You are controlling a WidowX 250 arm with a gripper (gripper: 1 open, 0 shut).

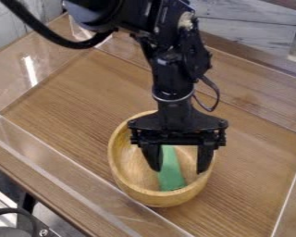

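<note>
My black gripper (176, 153) is lowered over a round wooden bowl (161, 194) near the middle front. It is open, its two fingers spread either side of a green bar (169, 174) that lies lengthwise on the bowl's floor. The gripper body hides the back of the bowl and the far end of the bar. Whether the fingertips touch the bar or the bowl cannot be told.
The wooden table (77, 102) is clear to the left, behind and to the right of the bowl. A clear raised edge runs along the left front. A black cable lies at the lower left, off the table.
</note>
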